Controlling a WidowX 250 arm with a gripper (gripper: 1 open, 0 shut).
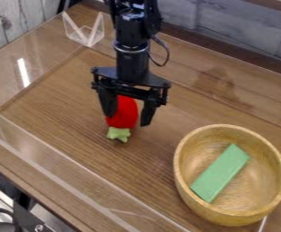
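Note:
My black gripper (129, 101) hangs at the centre of the camera view, its fingers open and spread on either side of a red object (121, 114) with a green top (119, 133), which looks like a strawberry or pepper toy lying on the wooden table (58, 154). The fingers are low beside the red piece and partly cover it; whether they touch it is unclear.
A wooden bowl (188, 159) at the lower right holds a green block (222, 172). The table is clear to the left and behind, except for a transparent container at the back left. A black cable lies at the lower left edge.

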